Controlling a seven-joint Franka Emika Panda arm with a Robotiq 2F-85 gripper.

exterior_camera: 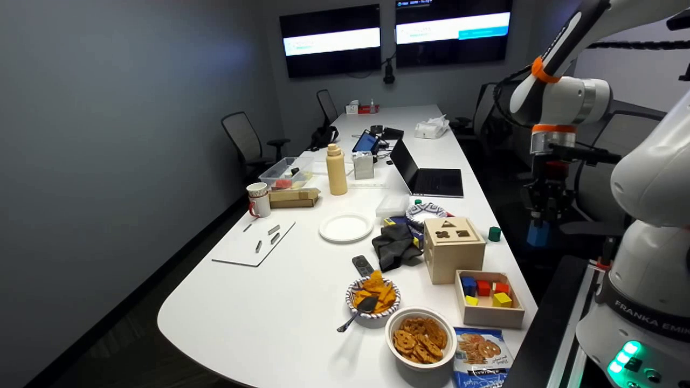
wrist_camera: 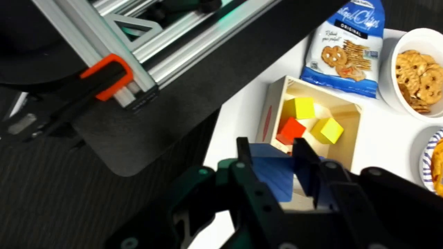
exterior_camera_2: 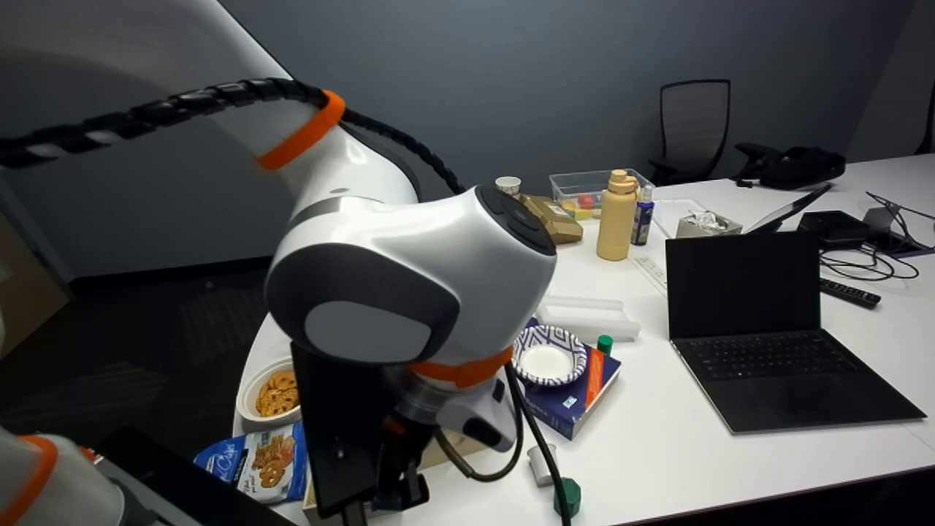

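A blue block (wrist_camera: 272, 172) is pinched between the two fingers of my gripper, which is shut on it. From the first exterior side, the gripper (exterior_camera: 542, 210) hangs beyond the table's right edge, with the blue block (exterior_camera: 537, 233) below its fingers. An open wooden box (exterior_camera: 495, 314) sits on the table, holding a red block (wrist_camera: 291, 129), yellow blocks (wrist_camera: 328, 130) and a dark blue one (exterior_camera: 469, 285). Behind it stands a wooden shape-sorter cube (exterior_camera: 454, 255) with cut-out holes in its top. My arm hides much of the box in the second exterior view.
A blue snack bag (exterior_camera: 482, 355), a bowl of pretzel chips (exterior_camera: 395, 346) and a patterned chip bowl (exterior_camera: 350, 297) stand near the box. A green block (exterior_camera: 495, 234) lies by the right edge. An open laptop (exterior_camera: 441, 183) is farther back. The table's left front is clear.
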